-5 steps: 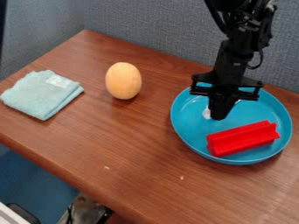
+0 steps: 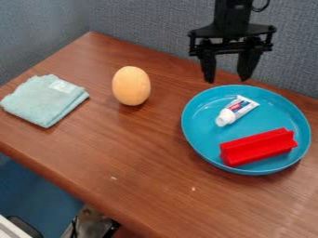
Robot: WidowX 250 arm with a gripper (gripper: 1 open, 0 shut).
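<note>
My black gripper hangs open at the top right, above the back of the blue plate, with nothing between its fingers. On the plate a white toothpaste tube lies diagonally behind a red oblong item. An orange egg-shaped object stands left of the plate, and a folded pale teal cloth lies at the far left.
The wooden table has clear room in the middle and at the front. A grey padded wall runs behind it.
My gripper has risen from low over the plate, where it covered the tube, to above the plate's back edge. The tube now shows fully on the plate.
</note>
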